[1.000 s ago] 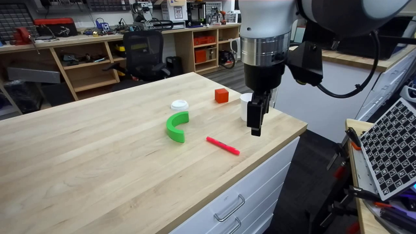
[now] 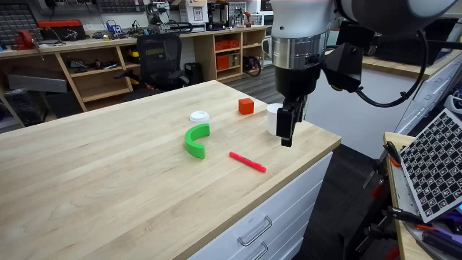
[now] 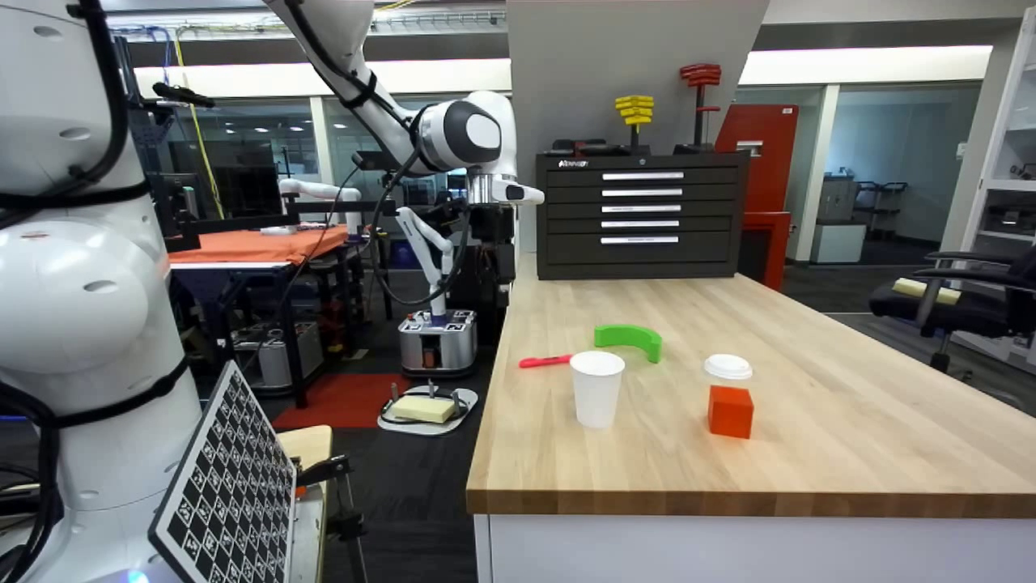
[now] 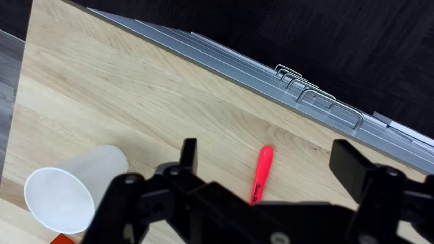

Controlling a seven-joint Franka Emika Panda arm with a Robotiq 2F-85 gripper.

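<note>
Above the near edge of the table hangs my gripper, its two fingers spread wide with nothing between them. A pink-red marker lies on the wood below; in the wrist view it shows in the gap, its lower part hidden by the gripper body. The white cup stands upright near the table corner, partly behind the gripper in exterior view 1. A green arch-shaped block lies beyond the marker. Near it sits a white lid, and an orange-red cube rests farther back.
The wooden table is bare across its left side. White drawers with metal handles run beneath its near edge. A black tool chest stands at the table's far end in exterior view 2, and a patterned board leans at the lower left.
In exterior view 1 my gripper has shifted slightly right and up. The marker, cup, green block, lid and cube lie where they were.
</note>
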